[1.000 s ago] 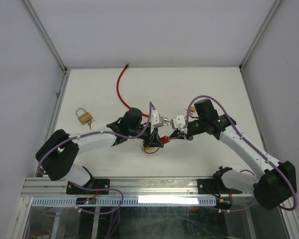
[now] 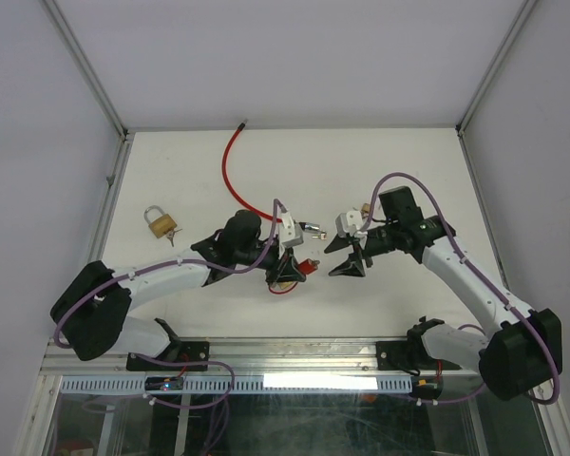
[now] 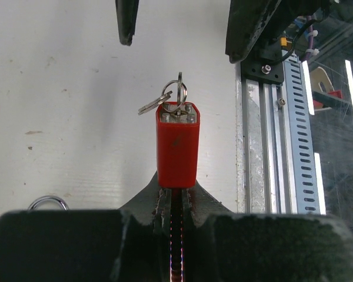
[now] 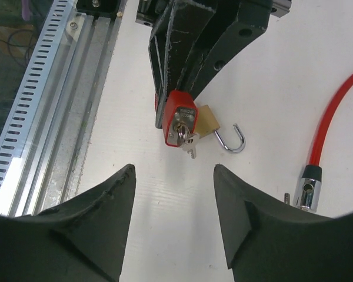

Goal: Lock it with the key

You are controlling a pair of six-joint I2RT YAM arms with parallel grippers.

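Note:
My left gripper [image 2: 293,270] is shut on a red padlock [image 3: 176,150], held sideways over the table, with a key ring [image 3: 174,90] and keys at its right end. The keys dangle from the lock's face in the right wrist view, where one key [image 4: 192,145] shows. My right gripper is open and apart from the red lock, its fingers empty, facing it from the right.
A brass padlock [image 2: 162,224] with keys lies at the left. Another brass lock [image 4: 207,122] with a shackle lies beyond the red one. A red cable [image 2: 230,190] with a metal end crosses the back. The front edge has a rail [image 4: 29,106].
My right gripper has backed away to the right from the red padlock. My left gripper, holding it, has drawn slightly back to the left.

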